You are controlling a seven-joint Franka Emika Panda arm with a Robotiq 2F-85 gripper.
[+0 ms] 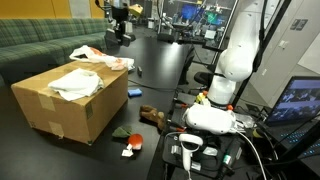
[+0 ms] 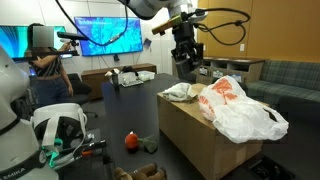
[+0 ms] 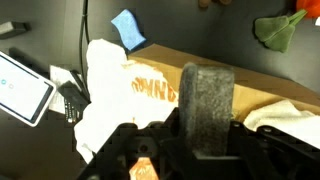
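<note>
My gripper (image 2: 186, 52) is shut on a dark grey object (image 3: 208, 105), seen large and rounded in the wrist view; what it is, I cannot tell. Both are held high in the air, clear of the cardboard box (image 1: 62, 112). From the wrist, the box's edge and the cloths on it lie below the held object. The fingertips are largely hidden behind it. A white cloth (image 1: 76, 84) and a white-and-orange bag (image 2: 243, 116) cover much of the box top.
A red round item (image 2: 131, 142), a green toy (image 3: 277, 32) and a brown toy (image 1: 152, 115) lie on the dark table. A small blue item (image 3: 128, 28) rests beside the box. A white-screened device (image 3: 22, 88) lies past the box. Table between these has a black cable and small black items on it.
</note>
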